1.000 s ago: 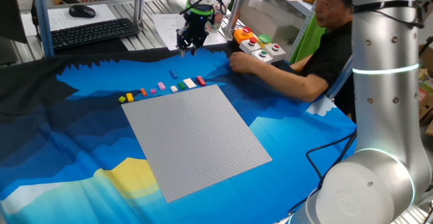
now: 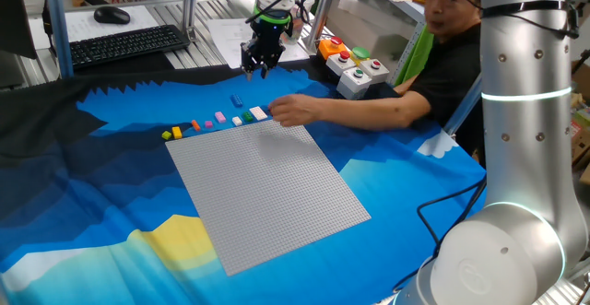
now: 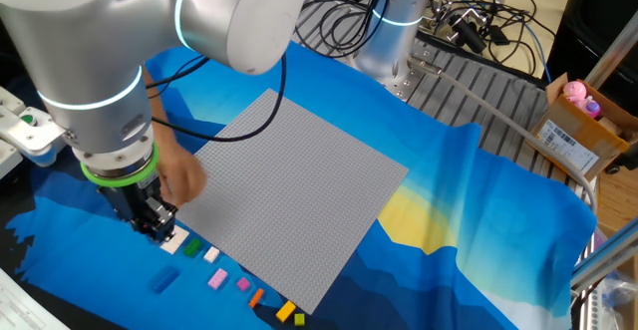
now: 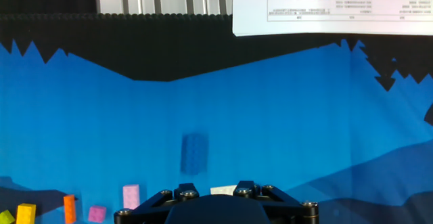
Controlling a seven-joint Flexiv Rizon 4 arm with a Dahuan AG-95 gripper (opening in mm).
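Observation:
My gripper (image 2: 255,75) hangs above the far edge of the blue cloth, its fingers apart and nothing held. A row of bricks lies along the far edge of the grey baseplate (image 2: 267,185): lime (image 2: 167,135), yellow (image 2: 178,133), orange (image 2: 195,125), magenta (image 2: 209,123), pink (image 2: 220,117), small white (image 2: 237,121), green (image 2: 247,117) and larger white (image 2: 258,114). Behind them sits a blue brick (image 4: 194,153) by itself. A person's hand (image 2: 293,111) covers the right end of the row. In the wrist view, the larger white brick is partly hidden by the gripper.
The person's arm (image 2: 369,111) reaches across the cloth from the right. Button boxes (image 2: 354,83) stand at the back right, and a keyboard (image 2: 129,45) lies at the back left. The baseplate is bare. A cardboard box (image 3: 573,136) stands beyond the table.
From the right, the person's hand has come in over the red brick at the row's end, which is now hidden. The person's head has turned. My gripper and the other bricks look unmoved.

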